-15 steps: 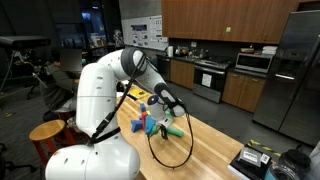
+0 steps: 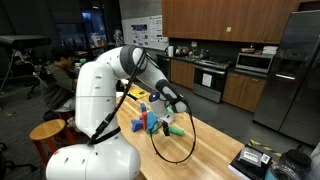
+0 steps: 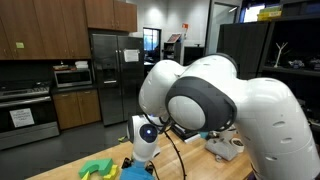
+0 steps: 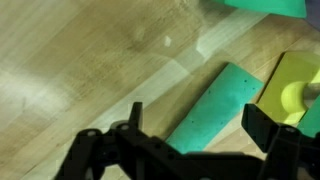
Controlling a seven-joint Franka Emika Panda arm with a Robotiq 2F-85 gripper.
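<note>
My gripper stands open, its two black fingers wide apart. In the wrist view a long green block (image 4: 214, 106) lies on the wooden table, seen through the gap between the fingers, with its lower end hidden by the gripper. Beside it, at right, is a yellow block (image 4: 288, 86) with a rounded recess; another green piece shows at the right edge. A green-teal piece (image 4: 272, 4) is cut off at the top. In exterior view 1 the gripper hangs low over the coloured blocks, near a green block (image 2: 176, 130). Whether it touches any block I cannot tell.
Blue block pieces (image 2: 137, 125) crowd the table left of the gripper. Several dark items, including a black canister (image 2: 295, 162), occupy the table's right end. Bare wooden tabletop (image 2: 215, 140) lies between. A red stool (image 2: 47, 130) stands off the left side.
The gripper has shifted slightly in exterior view 1 since about a second ago. The blocks show no clear movement.
</note>
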